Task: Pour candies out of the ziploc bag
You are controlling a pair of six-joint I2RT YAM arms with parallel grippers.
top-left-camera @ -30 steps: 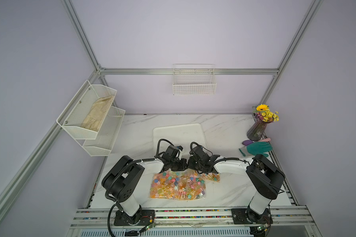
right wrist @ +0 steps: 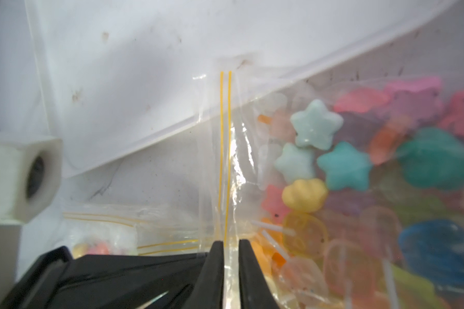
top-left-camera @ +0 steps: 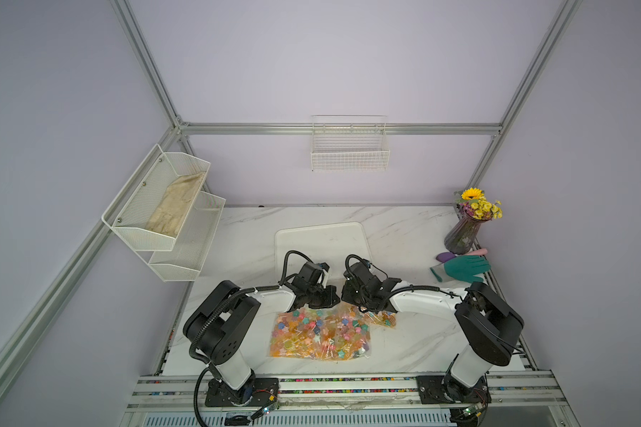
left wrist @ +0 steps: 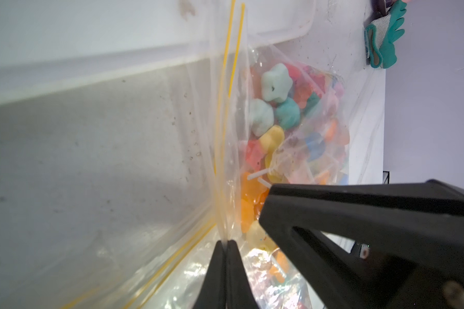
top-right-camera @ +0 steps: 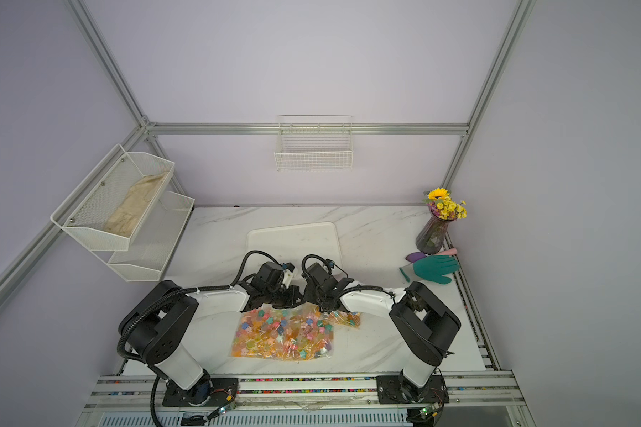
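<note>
A clear ziploc bag with a double yellow zip line bulges with pastel star-shaped and other candies. In the top left view the small bag shows partly from under my right arm. My left gripper is shut on thin clear film at its mouth edge. My right gripper is slightly open at the same mouth, its narrow gap straddling the film near the yellow lines. From above, the two grippers almost touch, and their fingertips are hidden there.
A larger flat bag of mixed candies lies in front of the grippers. Behind them is an empty white tray. At the right stand a flower vase and a teal glove.
My right gripper has shifted slightly to the right, away from the left one, and its arm has moved right. The left arm and the bags look unmoved.
</note>
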